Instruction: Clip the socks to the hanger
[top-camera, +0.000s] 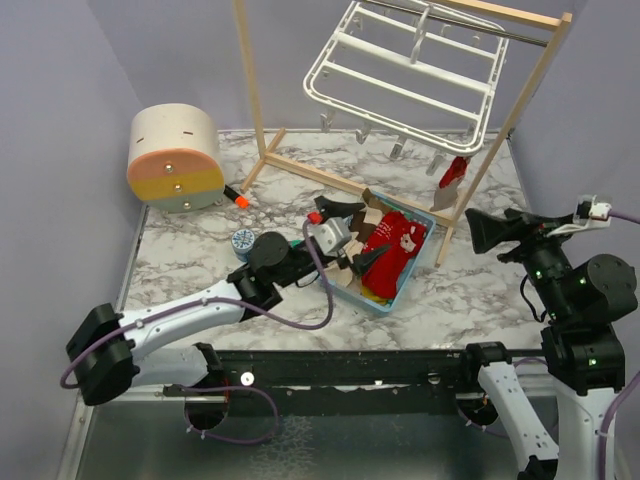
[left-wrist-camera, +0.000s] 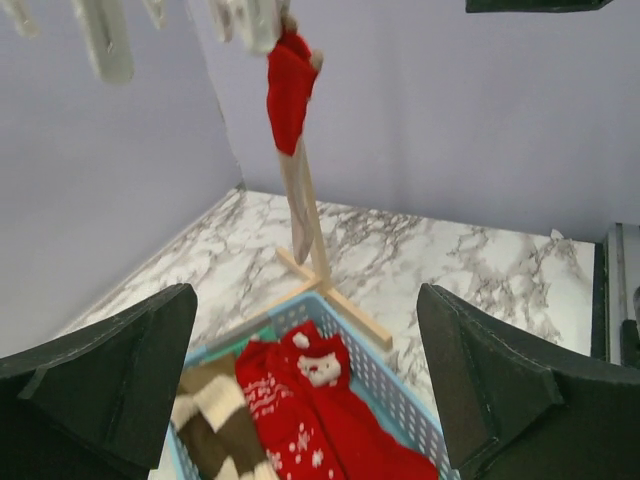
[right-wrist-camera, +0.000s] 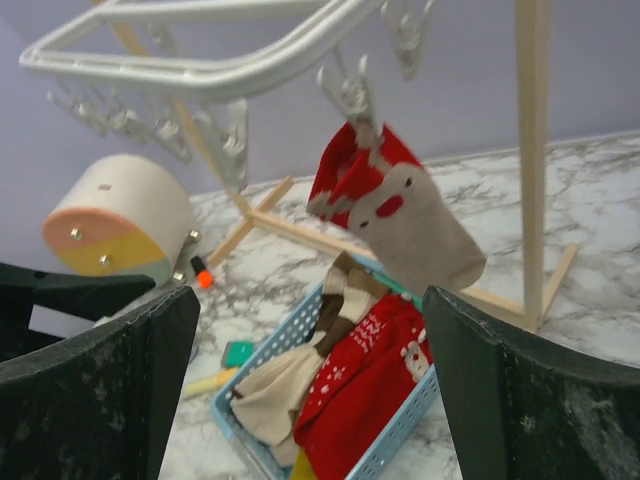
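From a clip at the near right corner of the white hanger (top-camera: 410, 65) hangs a red and beige sock (top-camera: 450, 183). The right wrist view shows the hanging sock (right-wrist-camera: 410, 215) caught at its red cuff by the clip (right-wrist-camera: 352, 95). In the blue basket (top-camera: 420, 250) lie a red sock (top-camera: 390, 255) and beige and brown ones (right-wrist-camera: 275, 390). My left gripper (top-camera: 362, 238) is open above the basket, empty. Right of the hanging sock, my right gripper (top-camera: 492, 240) stands open and apart from it, with nothing between its fingers.
The wooden stand (top-camera: 525, 105) rises beside the hanging sock. A drum-shaped drawer box (top-camera: 175, 155) stands at the back left, with an orange-tipped marker (top-camera: 236, 197) near it. A round blue-white item (top-camera: 243, 241) lies left of the basket. Marble table is clear at the front.
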